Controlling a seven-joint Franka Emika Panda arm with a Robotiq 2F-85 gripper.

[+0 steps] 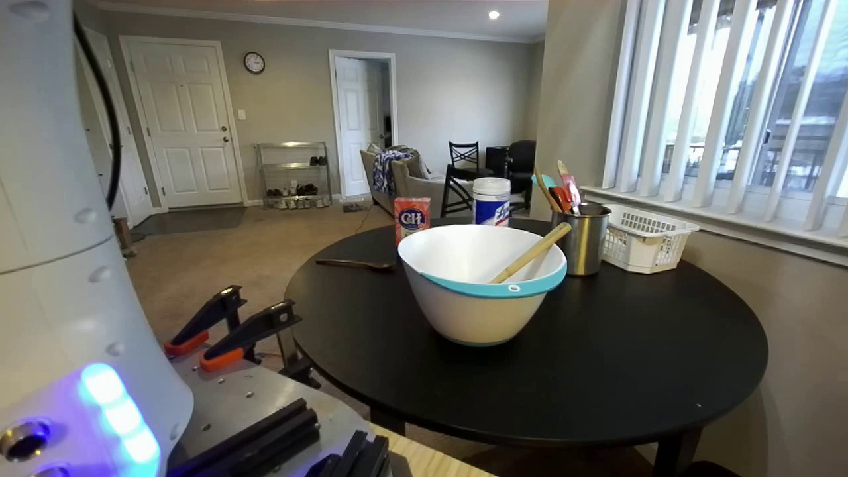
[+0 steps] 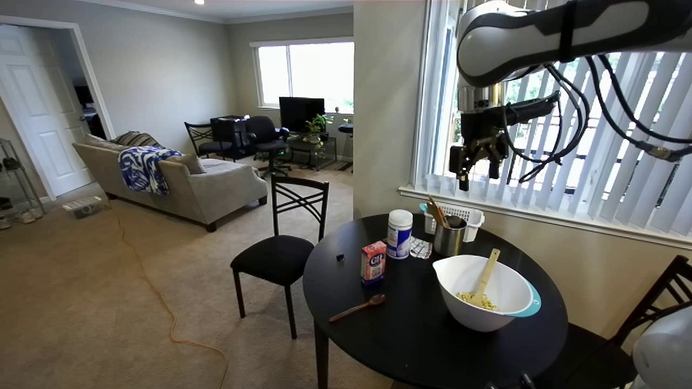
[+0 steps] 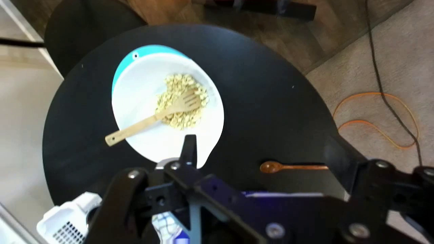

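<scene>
A white mixing bowl [image 2: 459, 299] with a teal handle edge stands on the round black table. Small curled pasta pieces [image 3: 179, 83] lie in its bottom, and a slotted wooden spatula [image 3: 140, 125] leans in it with the handle past the rim. Well above the table, in front of the window blinds, my gripper [image 2: 478, 179] points down. It is open, its fingers wide apart in the wrist view and nothing held between them. A brown wooden spoon [image 3: 271, 166] rests on bare table beside the bowl. Exterior view 1 does not show the gripper.
Toward the back stand a red-and-blue C&H box [image 2: 373, 262], a white-lidded wipes canister [image 2: 399, 234], a steel pot [image 2: 447, 240] of utensils and a white basket [image 1: 648, 238]. The table's right side [image 1: 660, 334] is clear. A chair [image 2: 280, 259] stands close by.
</scene>
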